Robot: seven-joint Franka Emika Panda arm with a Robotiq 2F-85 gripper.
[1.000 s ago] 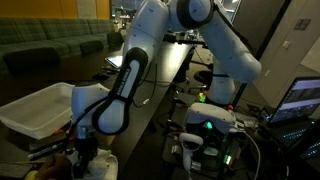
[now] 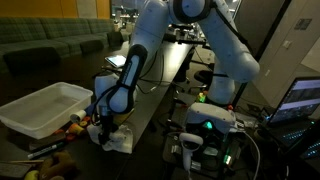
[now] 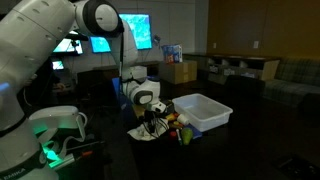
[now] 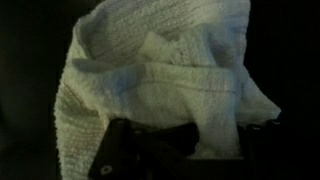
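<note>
A crumpled white cloth [image 2: 120,139] lies on the dark table below the arm, with its ribbed folds filling the middle of the wrist view. My gripper [image 2: 104,138] is down at the cloth's edge, its dark fingers close together. Part of the cloth [image 4: 222,125] runs in between the fingers at the bottom of the wrist view, so the fingers look shut on it. In exterior view 2 the gripper [image 3: 156,124] is over the cloth [image 3: 140,133], whose far side is partly hidden by the arm.
Beside the cloth stands a white bin [image 2: 45,110]. Several small colourful items cluster between bin and cloth, including a red one [image 3: 187,135]. A green object [image 3: 286,162] lies apart on the table. Free table lies to the right in exterior view 2.
In exterior view 1 my gripper has moved up and to the right over the table. The white cloth has shifted the same way along with it.
</note>
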